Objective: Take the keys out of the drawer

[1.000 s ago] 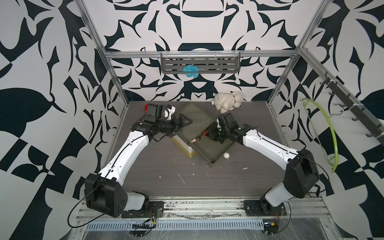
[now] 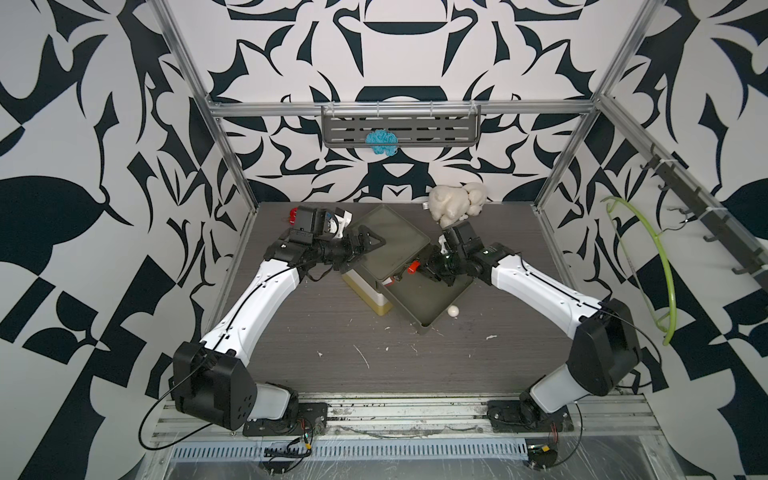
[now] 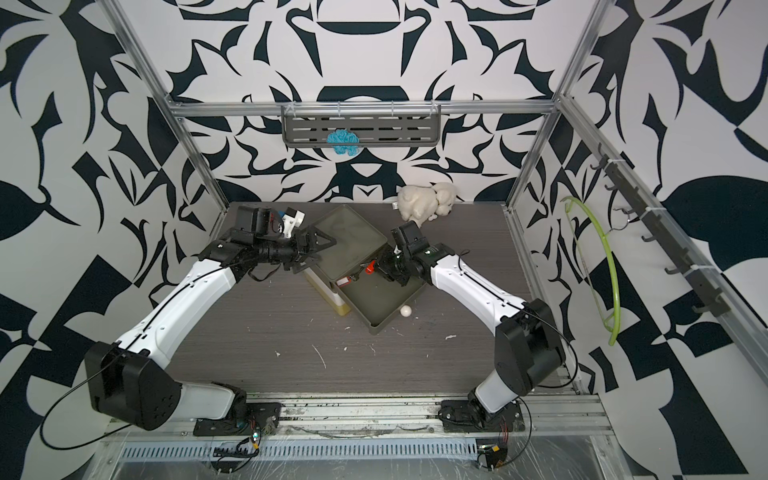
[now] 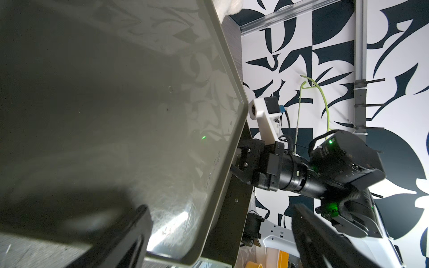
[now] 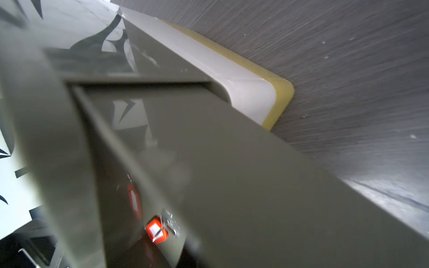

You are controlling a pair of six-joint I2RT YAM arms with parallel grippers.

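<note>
The drawer (image 2: 428, 308) stands pulled out of its grey-topped unit (image 2: 392, 228). Inside lie the keys, their red tag (image 2: 413, 266) close to my right gripper (image 2: 433, 270), with smaller dark and pale parts (image 2: 392, 279) nearer the unit. The right wrist view shows an orange-red tag (image 5: 156, 229) with metal keys (image 5: 169, 223) on the drawer floor; the drawer wall hides much around them. My right gripper reaches down into the drawer, shut, with nothing seen in its grasp; its tips are mostly hidden. Above the unit's top, my left gripper (image 2: 374, 240) is open and empty.
A small white ball (image 2: 453, 311) rests beside the drawer's front corner. Behind the unit sits a white plush toy (image 2: 456, 203). A red object (image 2: 293, 214) is partly hidden behind the left arm. The front of the table is bare apart from scraps.
My right gripper drew back to the right, baring more of the red tag. The left gripper stays in place.
</note>
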